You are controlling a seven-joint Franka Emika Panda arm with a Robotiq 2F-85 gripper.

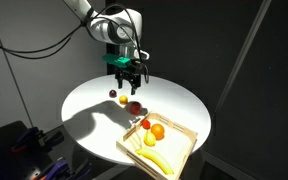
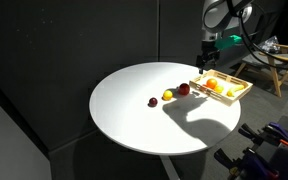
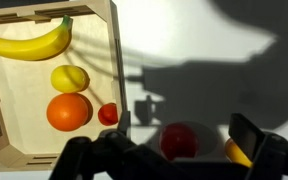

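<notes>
My gripper hangs above the white round table, open, with nothing between its fingers. In the wrist view a red round fruit lies on the table below, seen between the spread fingertips. Close by is a yellow-orange fruit, partly hidden by one finger. Exterior view 1 shows the same red fruit and yellow fruit, with a small dark red fruit farther back.
Beside them stands a shallow wooden box holding a banana, a lemon, an orange and a small red fruit. Much of the table is bare.
</notes>
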